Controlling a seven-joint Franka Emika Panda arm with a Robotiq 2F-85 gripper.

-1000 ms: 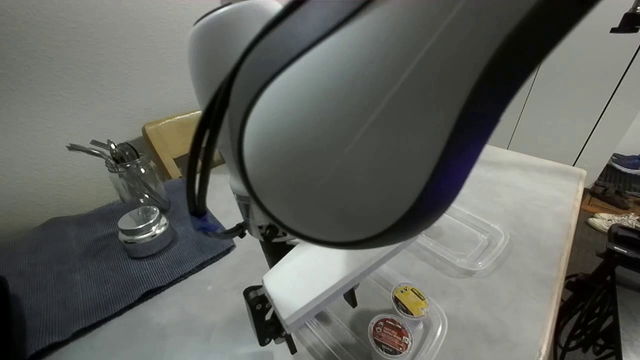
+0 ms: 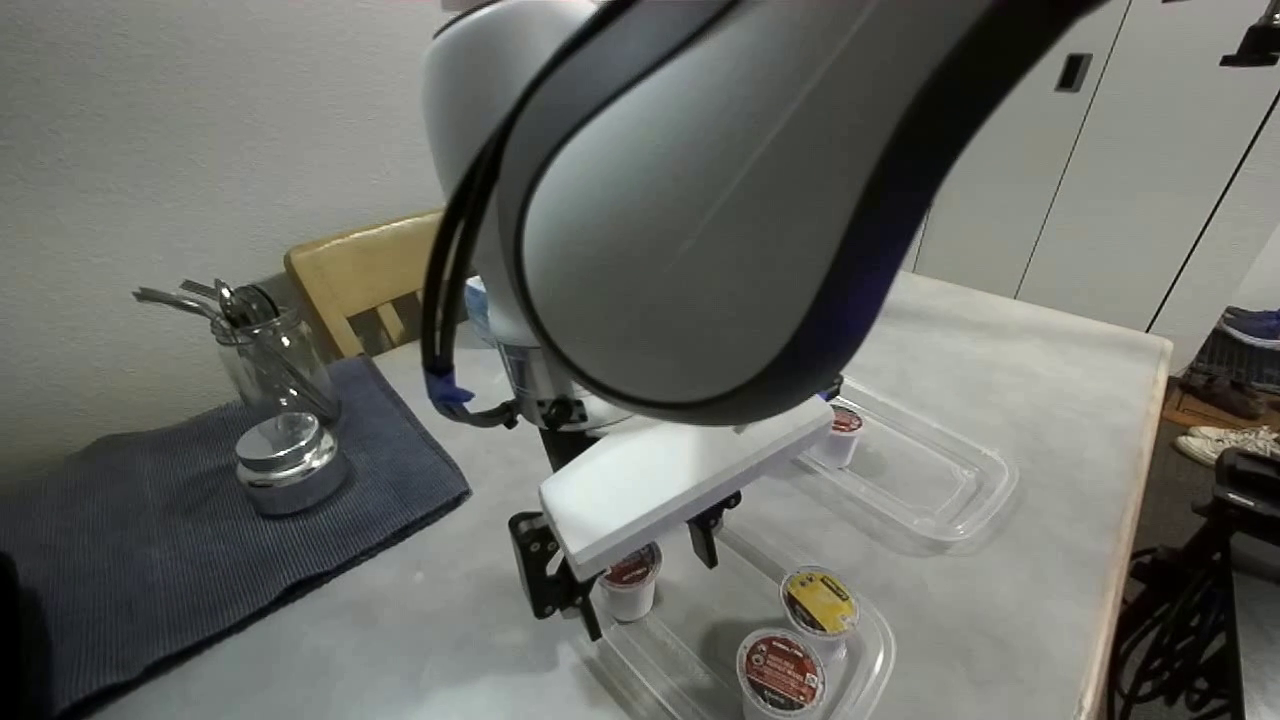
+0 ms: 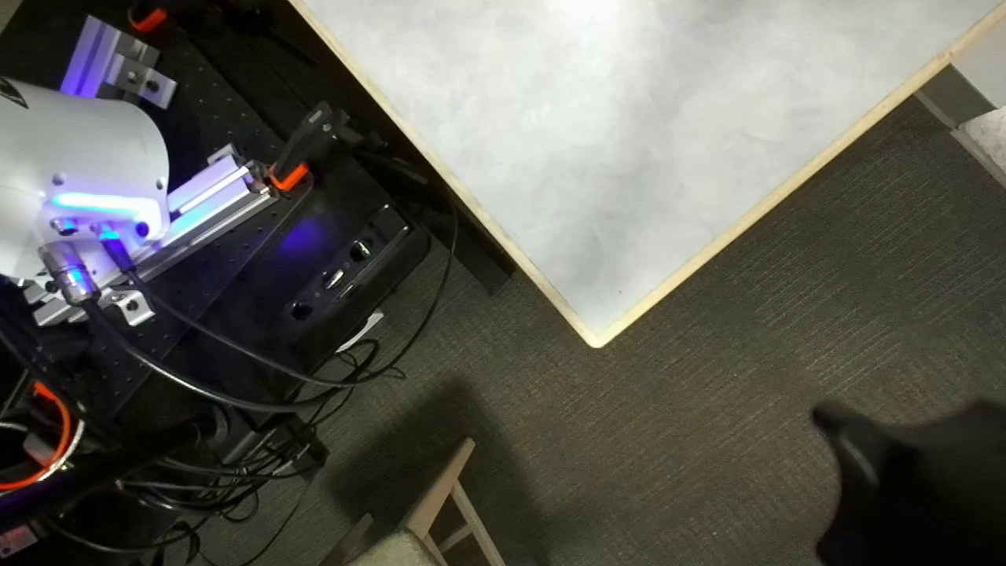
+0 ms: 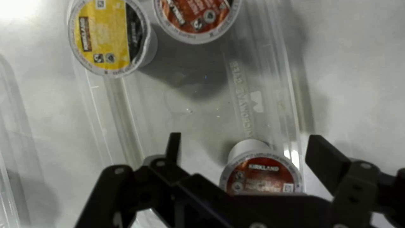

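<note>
My gripper stands open above a clear plastic container (image 4: pixel 288 87). Between and just beyond its spread fingers, a red-lidded coffee pod (image 4: pixel 262 174) leans in the near part of that container; part of the pod is hidden by the gripper body. The fingers are not closed on it. At the container's other end sit a yellow-lidded pod (image 4: pixel 106 38) and a second red-lidded pod (image 4: pixel 195 17), side by side. In exterior view 1, my gripper (image 2: pixel 648 588) is over the same container, with one red pod (image 2: pixel 630 582) by its fingers.
A clear lid-like tray (image 2: pixel 984 492) lies behind, with another red pod (image 2: pixel 840 434) at its near side. A blue mat (image 2: pixel 396 480) to the left carries a silver-lidded jar (image 2: pixel 288 468) and a glass jar of cutlery (image 2: pixel 276 360). Bare table lies to the right.
The arm and gripper have moved up and away toward the back in exterior view 1. The red pod near the fingers and the one by the rear tray have come into sight.
</note>
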